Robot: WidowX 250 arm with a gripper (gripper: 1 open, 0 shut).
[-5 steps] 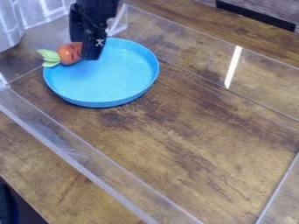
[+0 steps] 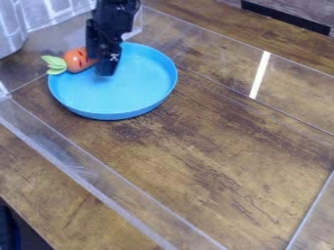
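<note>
A round blue plate (image 2: 120, 96) lies at the upper left of the wooden table in the camera view. An orange toy carrot (image 2: 76, 60) with pale green leaves rests at the plate's back-left rim. My black gripper (image 2: 100, 66) reaches down from the top over the back of the plate, right beside the carrot, with its fingertips low and open. The carrot is partly behind it; whether they touch I cannot tell.
Clear plastic panels or edges run along the left and top of the table. A white, crinkled object (image 2: 11, 21) sits in the top-left corner. The centre and right of the table are clear.
My gripper has shifted slightly and sits lower beside the carrot. The plate looks unmoved, and the carrot is nearly where it was.
</note>
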